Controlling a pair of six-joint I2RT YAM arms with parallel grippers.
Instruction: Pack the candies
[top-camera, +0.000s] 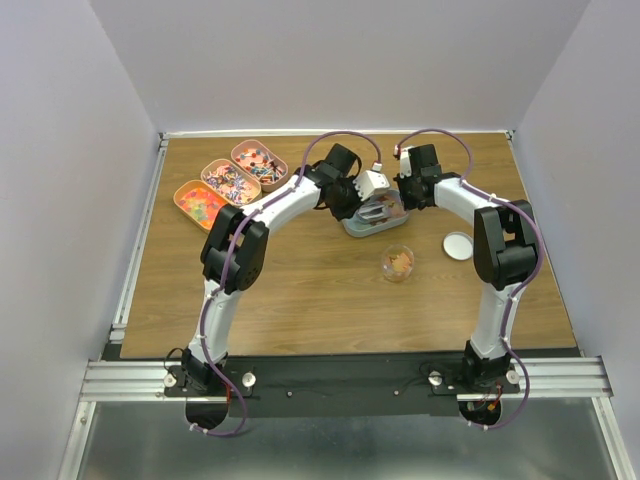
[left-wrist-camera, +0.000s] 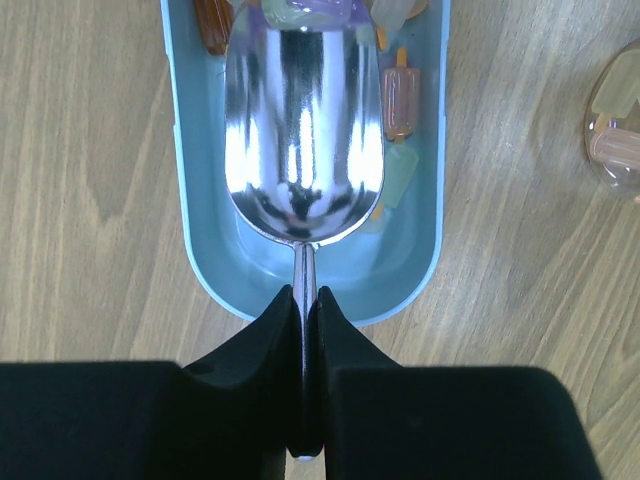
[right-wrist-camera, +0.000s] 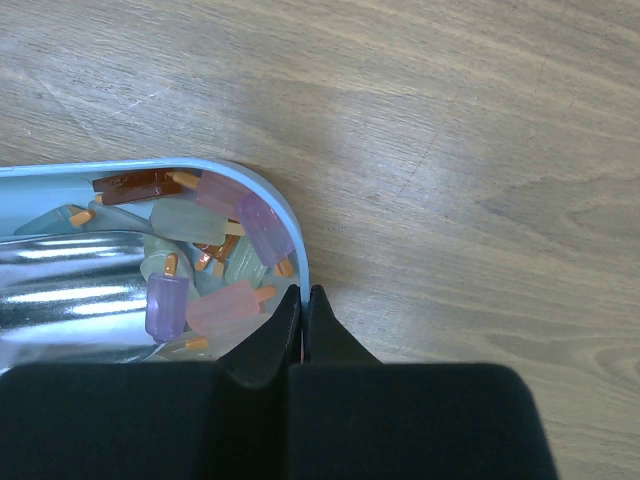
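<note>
A blue oblong tray (top-camera: 374, 229) holds several popsicle-shaped candies, among them a purple candy (right-wrist-camera: 166, 308), a pink candy (right-wrist-camera: 224, 307) and a brown candy (left-wrist-camera: 401, 102). My left gripper is shut on the thin handle of a shiny metal scoop (left-wrist-camera: 304, 150), whose bowl lies inside the tray. Candies rest at the bowl's front end in the right wrist view; whether all of them are in the bowl is hard to tell. At the tray's far end, my right gripper is shut on the thin rim, fingertips pinching it.
Three candy trays stand at the back left: an orange tray (top-camera: 180, 203), a peach tray (top-camera: 208, 166) and a pink tray (top-camera: 237, 150). A clear round cup (top-camera: 397, 263) with candies sits in front of the blue tray. A white lid (top-camera: 458, 246) lies to the right. The front table is otherwise clear.
</note>
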